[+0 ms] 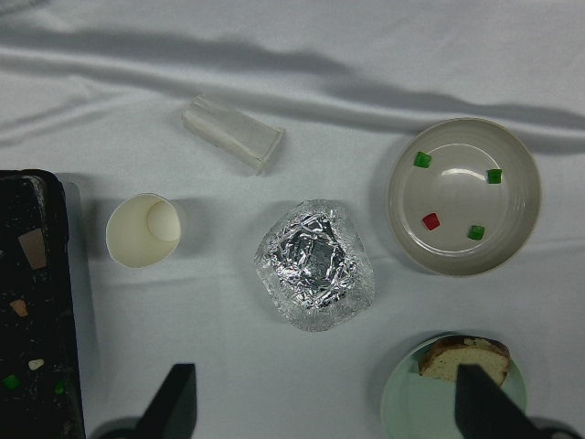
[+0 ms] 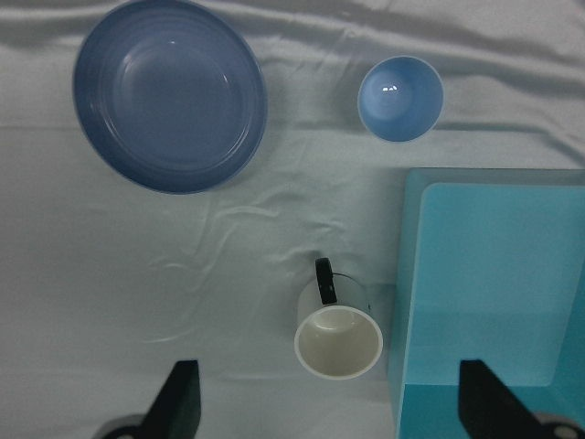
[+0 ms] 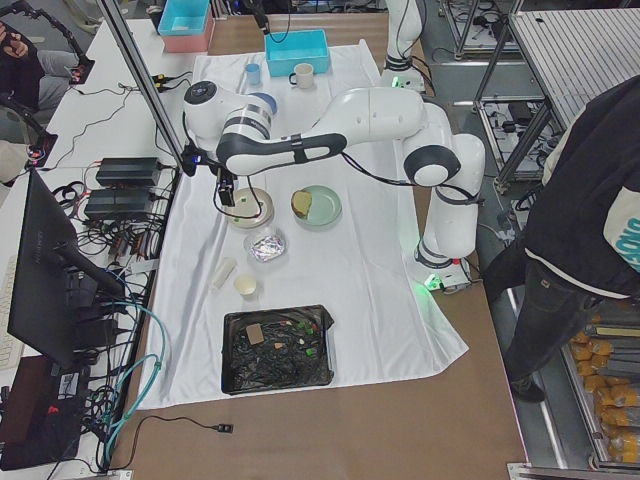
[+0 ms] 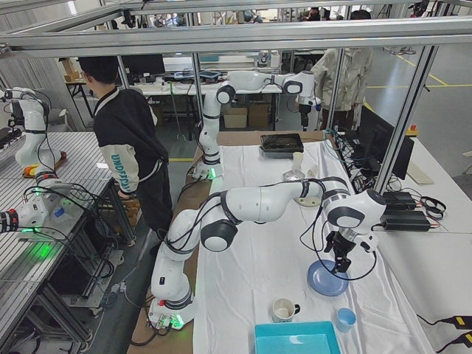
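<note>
My left gripper is open, empty, above a beige bowl (image 1: 463, 233) holding red and green cubes, a foil bundle (image 1: 315, 270), a white cup (image 1: 137, 233), a pale translucent block (image 1: 228, 130), a green plate (image 1: 411, 402) with bread (image 1: 457, 361), and a black tray (image 1: 27, 347) with small pieces. My right gripper is open, empty, above a blue plate (image 2: 169, 101), a small blue cup (image 2: 400, 96), a white mug (image 2: 338, 343) with black handle and a turquoise bin (image 2: 484, 274).
A white cloth (image 3: 380, 320) covers the table, with clear room between the items. Cables, a monitor (image 3: 50, 280) and frame posts line one side. A person (image 4: 129, 140) stands on the other, beside a metal bench (image 4: 81, 184).
</note>
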